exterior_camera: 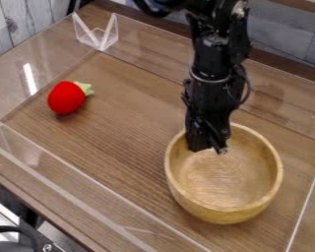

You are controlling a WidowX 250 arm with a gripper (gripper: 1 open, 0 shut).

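The black robot arm reaches down from the top centre, its gripper [200, 138] low at the back-left rim of a tan wooden bowl [232, 187]. The gripper looks shut, with nothing visible between its fingers; whether it touches the rim is unclear. A red round object [66, 97] with a pale green part lies at the left of the table.
A clear plastic piece [94, 30] stands at the back left. The wooden table [107, 167] is otherwise bare left of the bowl and behind it to the right. Black cables lie at the lower-left corner.
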